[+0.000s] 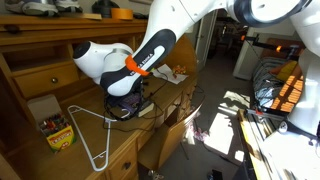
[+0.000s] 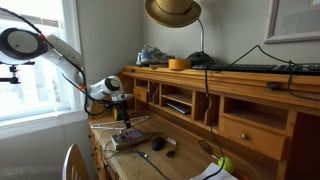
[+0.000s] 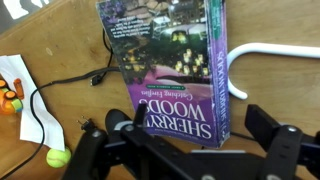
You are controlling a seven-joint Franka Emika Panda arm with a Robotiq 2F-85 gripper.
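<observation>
In the wrist view a paperback book (image 3: 175, 75) with a purple lower cover and the words "Sherryl Woods" lies below my gripper. The fingers stand wide apart. One dark finger (image 3: 118, 148) shows to the left of the book's lower end and the other to its right, with no grip on it. From exterior view 1, the gripper (image 1: 122, 108) hangs low over the desk, hiding part of what lies beneath. Exterior view 2 shows the gripper (image 2: 121, 112) above the desktop near the book (image 2: 127, 138).
A white hanger (image 1: 97, 150) lies beside the book, with a colourful box (image 1: 57, 131) farther left. Dark cables (image 3: 95, 75) run close to the book. An orange toy (image 3: 10, 97) and a green ball (image 3: 57, 157) sit on the wrist view's left. Drawers and shelves line the back.
</observation>
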